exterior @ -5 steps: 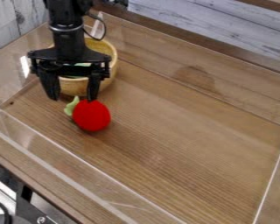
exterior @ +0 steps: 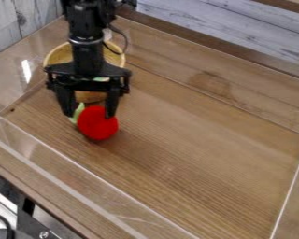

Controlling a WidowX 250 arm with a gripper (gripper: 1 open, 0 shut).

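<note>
My black gripper (exterior: 87,94) points down at the upper left, its two fingers spread on either side above a red round object (exterior: 98,124) with some green at its left, resembling a strawberry or similar toy. Whether the fingers touch it is unclear. Behind the gripper, a yellow bowl (exterior: 57,57) is partly hidden by the arm.
The wooden table (exterior: 202,140) is bare across the middle and right. Its raised edges run along the back right and the front left, with a cable (exterior: 0,224) at the lower left corner.
The gripper has moved right and a little toward the front, over the red object. The red object and the bowl look unmoved.
</note>
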